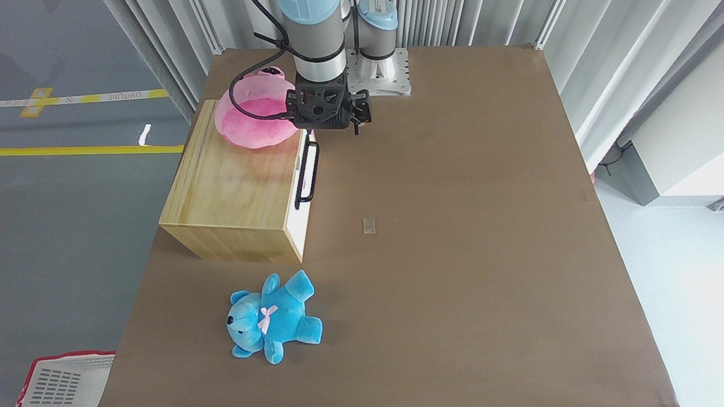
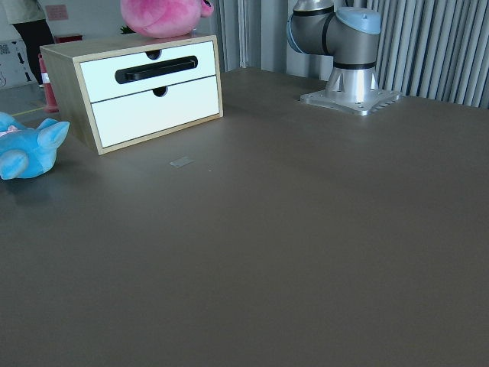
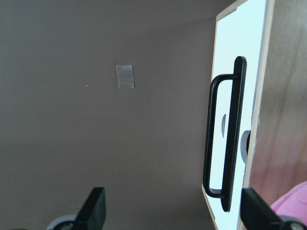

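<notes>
My gripper hangs open over the back end of a wooden two-drawer box, its fingers wide apart with nothing between them. In the wrist view the black handle of the white upper drawer is just ahead, right of centre. A pink plush toy rests on the box top, partly hidden behind the arm in the front view. A blue teddy bear with a pink bow lies on the table in front of the box. Both drawers are closed.
The brown table is clear to the right, apart from a small translucent patch. The arm's base stands at the back. A white basket is on the floor beyond the table's front left.
</notes>
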